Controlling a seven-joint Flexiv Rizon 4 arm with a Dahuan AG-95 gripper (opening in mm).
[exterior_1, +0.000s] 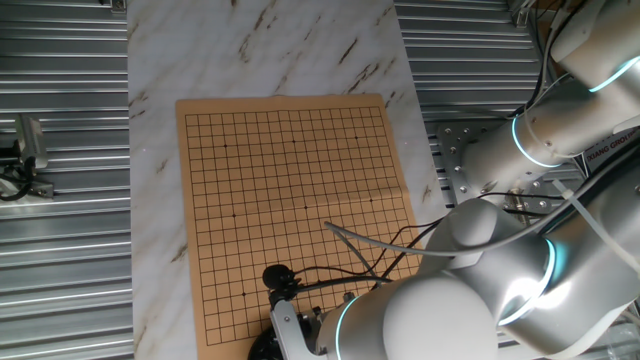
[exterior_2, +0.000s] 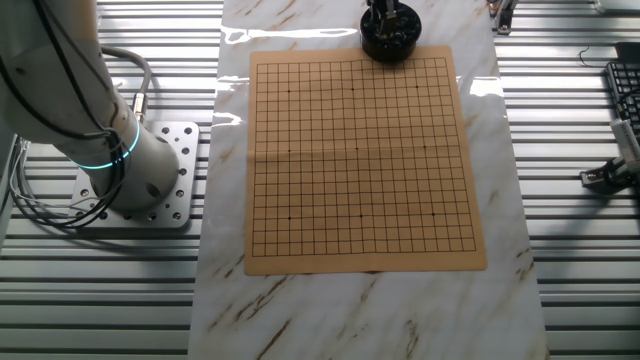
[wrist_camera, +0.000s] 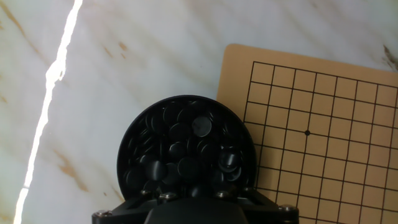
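A round black bowl (wrist_camera: 126, 149) full of glossy black Go stones (wrist_camera: 180, 132) stands beside a corner of the tan Go board (wrist_camera: 236, 74) in the wrist view. My gripper reaches over the bowl's near side, its black body covering that part of the rim. From the second exterior view, the gripper (exterior_2: 385, 14) is down at the bowl (exterior_2: 390, 46), at the board's far edge. Whether the fingers are apart or together, and whether a stone is between them, does not show. Only a sliver of the bowl (exterior_1: 264, 346) appears in the first exterior view.
No stones lie on the visible grid of the board (exterior_2: 365, 262). Clear marble tabletop (exterior_2: 300, 325) surrounds it. The robot's base (exterior_2: 150, 175) is bolted beside the table, and loose cables (exterior_1: 400, 246) hang over the board in the first exterior view.
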